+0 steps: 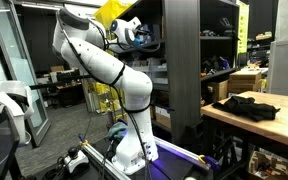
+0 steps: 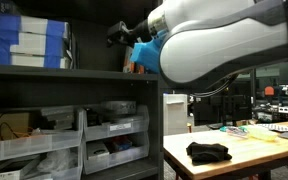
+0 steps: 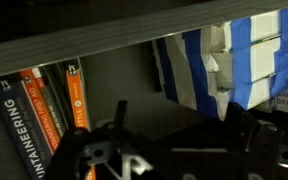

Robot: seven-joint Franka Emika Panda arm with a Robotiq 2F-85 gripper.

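My gripper stands open in the wrist view, its dark fingers apart and nothing held between them. Beyond it is a shelf with upright books, among them an orange-spined book (image 3: 77, 95) and a black book (image 3: 22, 130) on the left. Blue-and-white striped boxes (image 3: 229, 60) lie to the right, close to one finger. In exterior view 2 the gripper (image 2: 119, 35) reaches into the upper shelf, right of the striped boxes (image 2: 29, 42), with an orange book edge (image 2: 137, 67) partly hidden behind the arm.
A shelf board (image 3: 114, 38) crosses the top of the wrist view. Clear plastic bins (image 2: 114, 128) fill the lower shelf. A black cloth (image 2: 207, 153) lies on the wooden table (image 2: 246, 160). Bare shelf back shows between the books and the striped boxes.
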